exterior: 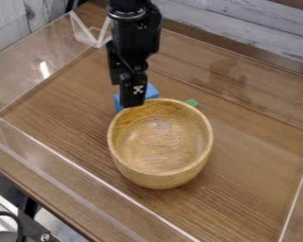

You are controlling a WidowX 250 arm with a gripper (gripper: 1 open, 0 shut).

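Note:
The black robot gripper (133, 83) hangs over the upper middle, open, above a blue object (140, 97) that it partly hides. A tan wooden bowl (159, 145) sits just below, in the middle, empty. A small green object (192, 102) lies just behind the bowl's right rim, mostly small in view.
The wooden table (242, 198) is mostly clear to the left and right. Clear walls edge it at the left, and a raised border runs along the back. A black cable lies at the lower left corner.

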